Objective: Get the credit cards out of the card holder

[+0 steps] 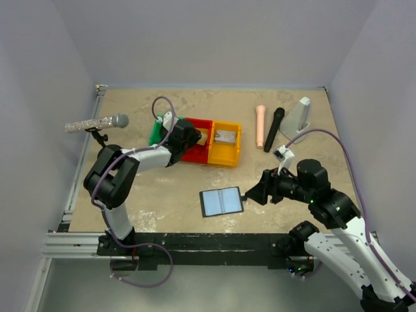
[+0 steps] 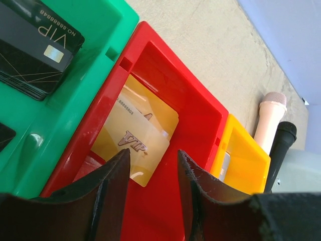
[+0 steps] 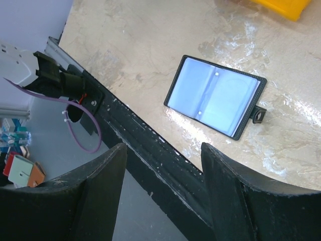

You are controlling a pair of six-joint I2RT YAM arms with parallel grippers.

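Observation:
The card holder (image 1: 221, 201) lies spread open on the table, dark-edged with pale blue sleeves; the right wrist view shows those sleeves (image 3: 228, 96) with no card visible in them. Gold VIP cards (image 2: 133, 140) rest in the red bin (image 2: 193, 108), and black VIP cards (image 2: 37, 47) in the green bin (image 2: 93, 95). Over the red bin, my left gripper is open with nothing between its fingers, close above the gold cards. My right gripper stands open and empty at the right side of the card holder.
Silver-grey cards (image 1: 225, 137) sit in the yellow bin (image 1: 223, 160). Behind on the right are a pink microphone (image 1: 260, 127), a black microphone (image 1: 274, 129) and a white stand (image 1: 297, 118). Bare table surrounds the card holder.

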